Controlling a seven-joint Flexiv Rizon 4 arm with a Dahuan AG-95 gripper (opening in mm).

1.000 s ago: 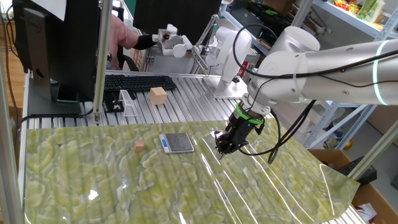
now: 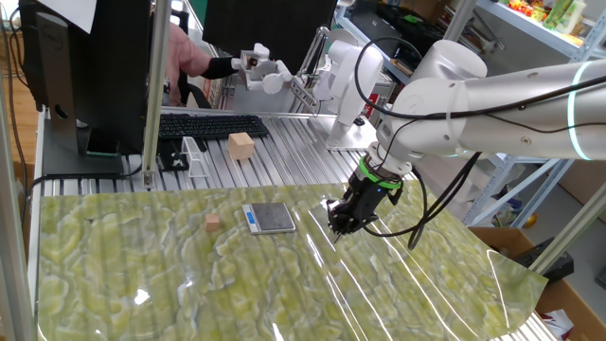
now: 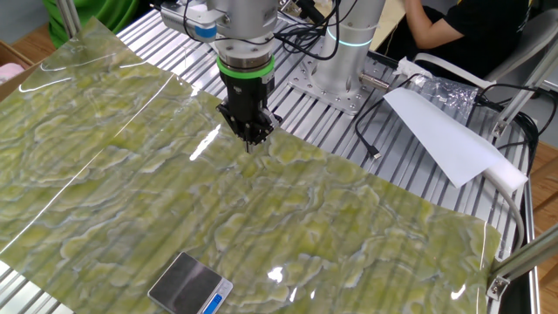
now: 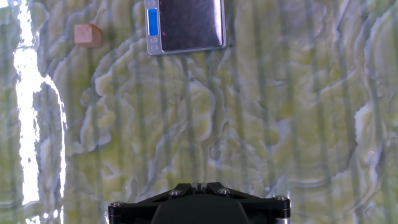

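Note:
My gripper (image 2: 338, 233) hangs above the green marbled mat, to the right of the scale in exterior view 1. Its black fingers come together at the tip in the wrist view (image 4: 199, 186), with nothing visible between them. On the mat rests a flat digital scale (image 2: 270, 218) with a dark plate and a blue display; its plate is bare. A small wooden cube (image 2: 212, 223) lies beside the scale, apart from it on the display side. The wrist view has the cube (image 4: 88, 35) at upper left and the scale (image 4: 191, 25) at top centre, cut by the frame edge.
Behind the mat (image 2: 114, 275) stand a larger wooden block (image 2: 240, 146), a white stand (image 2: 194, 158) and a keyboard (image 2: 213, 126). A white sheet (image 3: 449, 131) and cables lie near the arm's base. Much of the mat is clear.
My arm, the scale and the cube stay where they were. In the background, the person's arm and the white device by it have shifted slightly.

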